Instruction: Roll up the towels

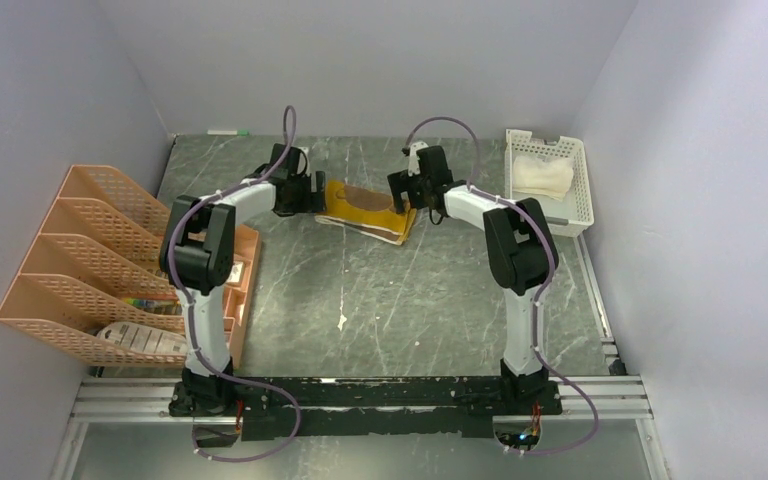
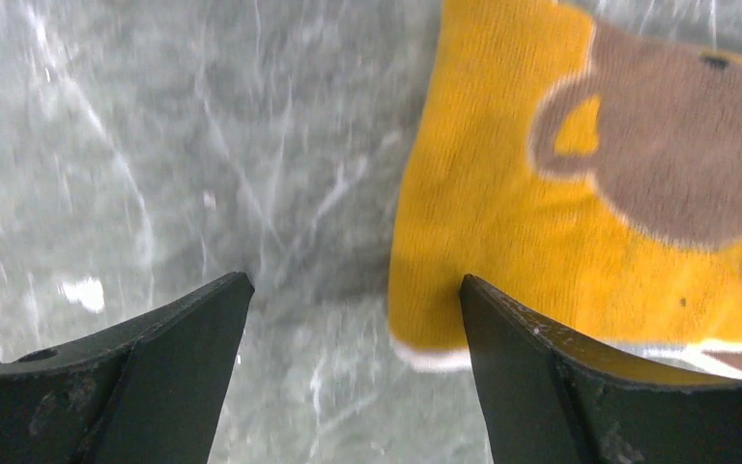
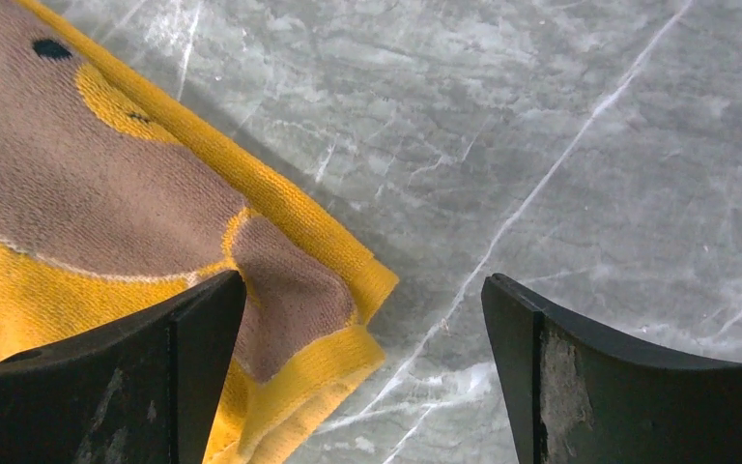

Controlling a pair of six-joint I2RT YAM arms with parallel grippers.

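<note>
A yellow and brown towel (image 1: 359,208) lies folded on the grey marbled table, between my two grippers. My left gripper stands open at the towel's left end; its right finger (image 2: 531,372) overlaps the yellow corner in the left wrist view, and the other finger is over bare table. At the right end my right gripper is open too. There the towel's corner (image 3: 314,333) looks creased and lies between the fingers, nearer the left one. Whether either gripper touches the cloth cannot be made out.
A white basket (image 1: 582,215) with pale folded cloths (image 1: 543,176) stands at the back right. An orange slotted rack (image 1: 90,255) fills the left side. A green-and-white marker (image 1: 226,132) lies at the back edge. The table's front middle is clear.
</note>
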